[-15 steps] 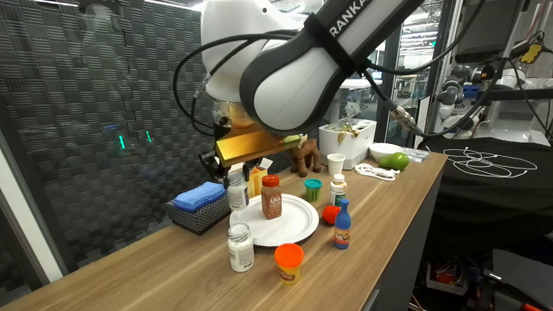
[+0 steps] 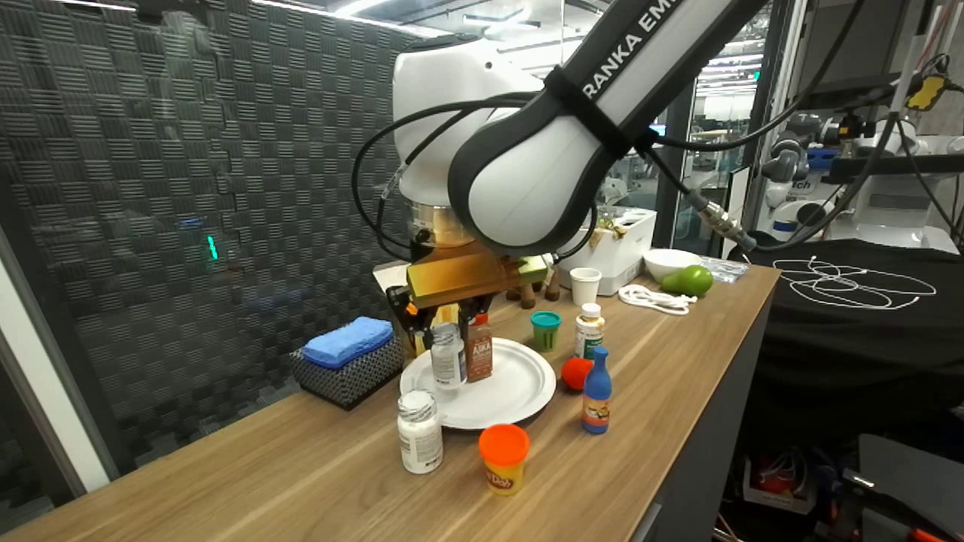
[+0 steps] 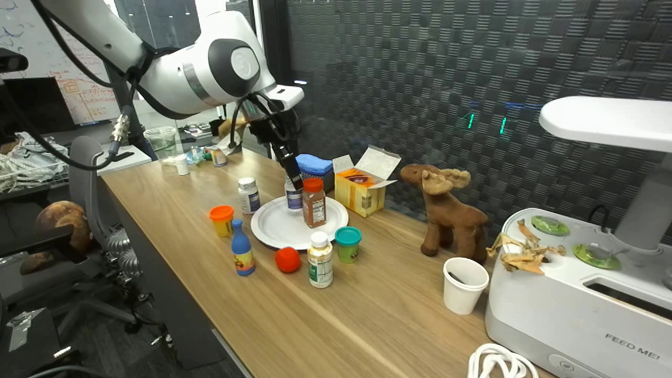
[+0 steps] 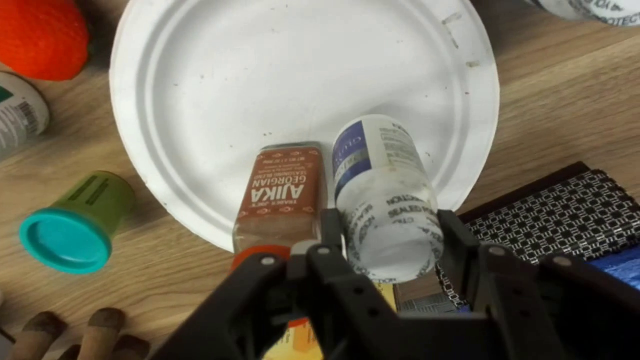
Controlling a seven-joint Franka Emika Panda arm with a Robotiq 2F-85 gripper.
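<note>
My gripper is shut on a white bottle with a blue-and-white label (image 4: 384,162), its cap end between the fingers. In exterior view 1 the held bottle (image 2: 448,358) is upright over the left part of the white plate (image 2: 520,397); whether its base touches the plate I cannot tell. Close beside it on the plate stands the red-capped Ajika seasoning jar (image 4: 280,180). In exterior view 2 that jar (image 3: 314,205) partly covers the held bottle (image 3: 293,196).
Around the plate stand a second white bottle (image 2: 420,433), an orange-lidded tub (image 2: 503,459), a blue bottle (image 2: 596,393), a red ball (image 3: 287,259), a white-capped bottle (image 3: 319,261) and a teal-lidded tub (image 3: 347,244). Behind are a yellow box (image 3: 360,192) and a patterned box (image 2: 348,372).
My gripper has moved right and slightly lower in exterior view 1, carrying the white bottle from the plate's left edge to near the seasoning jar. The jar appears unmoved.
</note>
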